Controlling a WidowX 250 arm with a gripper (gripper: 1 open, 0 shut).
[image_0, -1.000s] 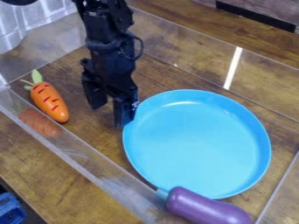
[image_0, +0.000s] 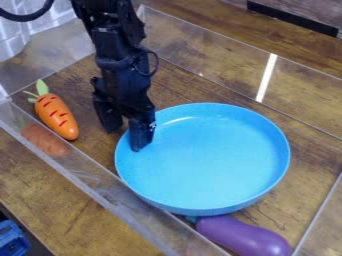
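My black gripper reaches down from the top left, open, its fingers low at the left rim of a large blue plate. The right finger sits at or over that rim; whether anything lies between the fingers is hard to tell. A toy carrot lies on the wooden surface left of the gripper. A purple toy eggplant lies just below the plate at the bottom right.
Clear plastic walls border the wooden area, with free wood behind the plate. A blue object shows at the bottom-left corner.
The plate has shifted left and slightly up, and the eggplant has moved a little right. The gripper has moved slightly left.
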